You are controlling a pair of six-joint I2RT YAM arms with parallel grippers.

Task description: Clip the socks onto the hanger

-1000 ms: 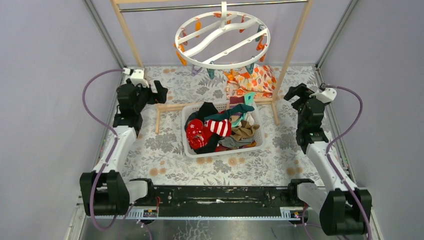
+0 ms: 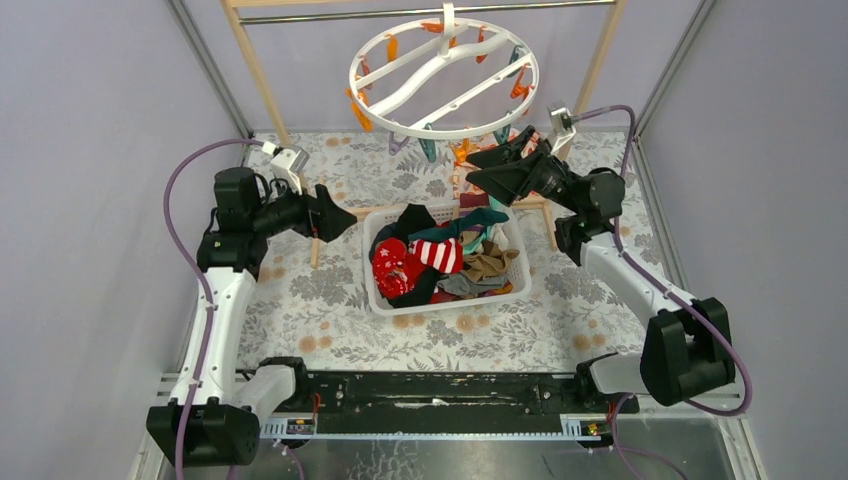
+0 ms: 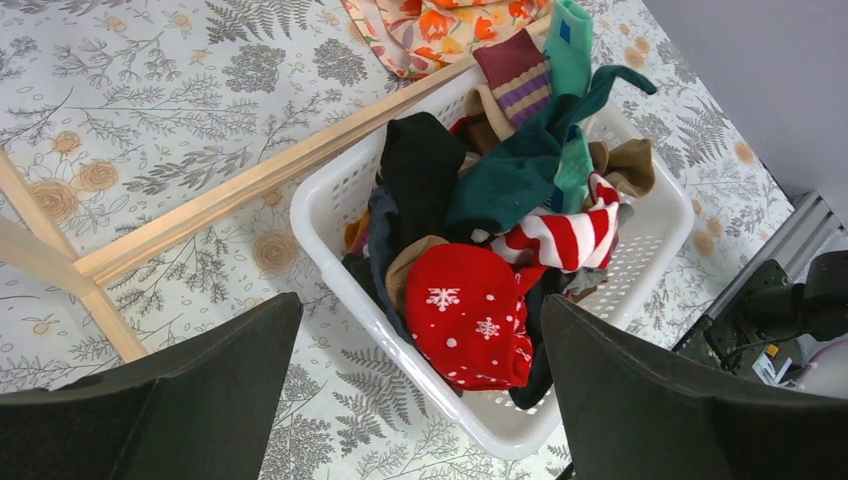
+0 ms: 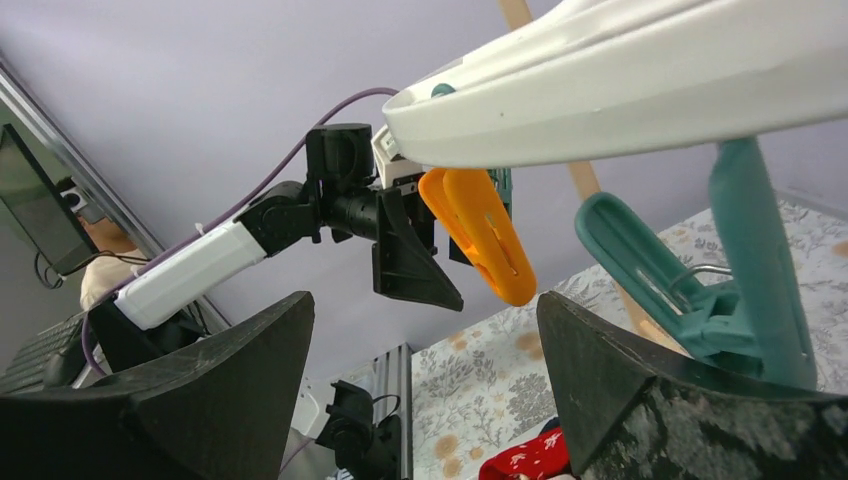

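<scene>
A white round hanger (image 2: 370,112) hangs at the back with colored clips round its rim. Socks fill a white basket (image 2: 372,290): a red snowflake sock (image 3: 455,310), a red-striped one (image 3: 570,235) and a dark teal one (image 3: 520,170) lie on top. Left of the basket, my left gripper (image 2: 336,210) is open and empty above the table. My right gripper (image 2: 474,168) is apart at the tips, under the hanger's front right side, and holds nothing. From the right wrist, an orange clip (image 4: 485,235) appears beyond the fingers, and a teal clip (image 4: 765,270) beside the right finger (image 4: 640,390).
The hanger's wooden stand (image 2: 590,90) rises behind, with its foot bar (image 3: 190,225) running behind the basket. An orange floral cloth (image 3: 440,40) lies at the back. Patterned table surface is free on both sides and in front of the basket.
My right arm has swung left and inward, bringing its gripper under the hanger. The left gripper has come forward and right, toward the basket. The hanger has swayed slightly; the socks have not moved.
</scene>
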